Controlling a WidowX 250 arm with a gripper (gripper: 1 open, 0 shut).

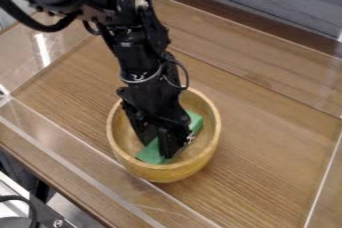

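A yellow bowl (pixel 187 167) stands on the wooden table, with a green object (pixel 151 154) lying inside it. My black gripper (pixel 167 142) reaches down into the bowl over the green object, its tips at or on it and hiding part of it. It appears shut on the green object, though the fingertips are dark and hard to make out.
The bare wooden surface (pixel 267 92) is clear to the right and to the left of the bowl. A grey panelled wall (pixel 254 7) runs along the back. A dark cable lies at the lower left corner.
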